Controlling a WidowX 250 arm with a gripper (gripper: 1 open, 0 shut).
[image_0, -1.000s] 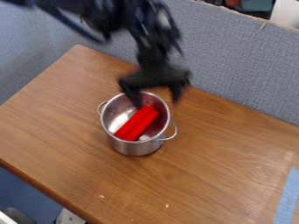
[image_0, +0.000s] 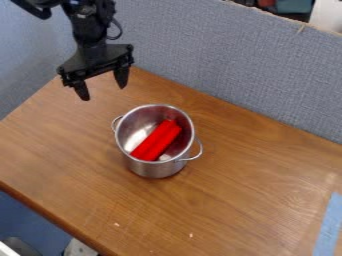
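Note:
My gripper (image_0: 100, 78) hangs open above the upper left of the wooden table, its two black fingers spread with nothing between them. To its lower right stands a metal pot (image_0: 182, 165) with two side handles. A red cylindrical object (image_0: 156, 140) lies inside the pot, slanting from lower left to upper right.
The table (image_0: 254, 200) is bare to the right of the pot and to its lower left. Padded grey walls (image_0: 241, 70) border the back and left. A light blue strip (image_0: 327, 225) is at the right edge.
My gripper has moved from over the pot up and back to the left. The pot and red object look unchanged.

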